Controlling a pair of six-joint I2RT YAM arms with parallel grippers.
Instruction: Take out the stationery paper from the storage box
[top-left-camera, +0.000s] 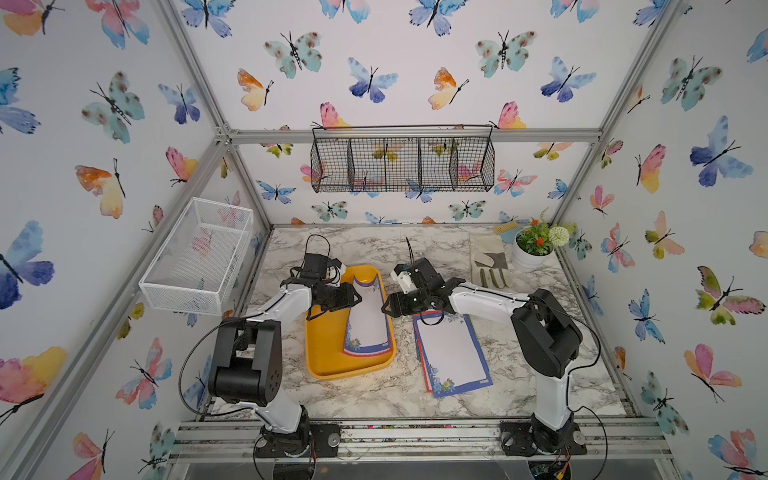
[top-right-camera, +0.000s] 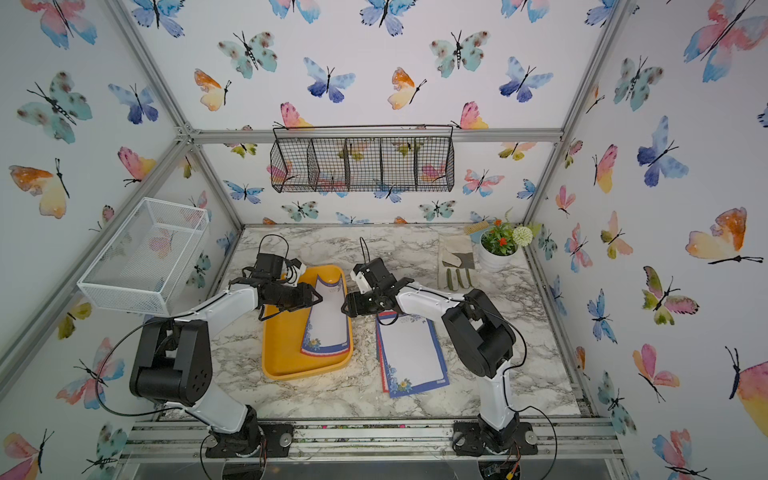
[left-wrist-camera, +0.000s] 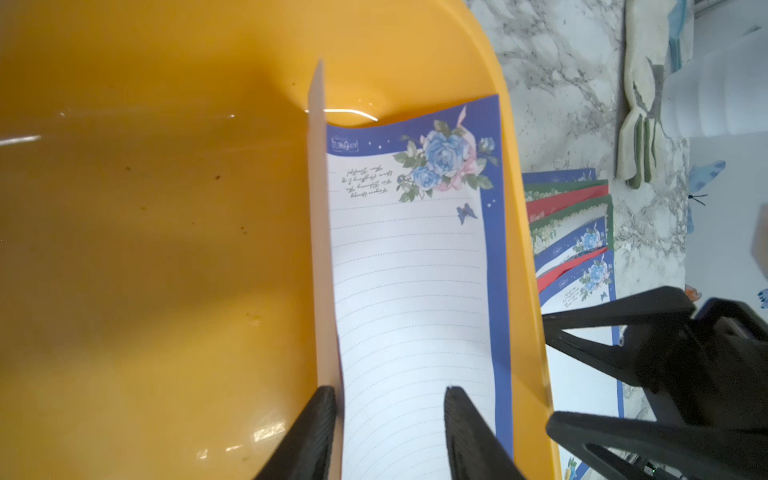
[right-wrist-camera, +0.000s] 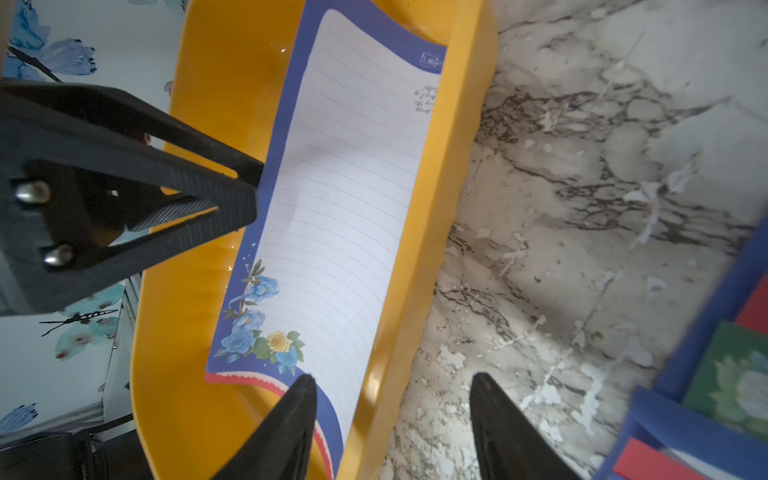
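Note:
In the yellow storage box (top-left-camera: 324, 352) a blue-bordered stationery sheet (left-wrist-camera: 412, 296), with red beneath, lies pushed against the right wall, its left edge curled upward in the left wrist view. My left gripper is part open over that raised edge, one finger at it. My right gripper stands part open just above the box's right rim, its fingers either side of the rim and the tabletop beside it. A stack of stationery sheets (top-left-camera: 452, 352) lies on the table right of the box.
A plant pot (top-left-camera: 528, 252) and a cloth item (top-left-camera: 488, 264) sit at the back right. A white mesh basket (top-left-camera: 184, 284) hangs left, a black wire basket (top-left-camera: 400, 164) on the back wall. The marble table is bare behind the box.

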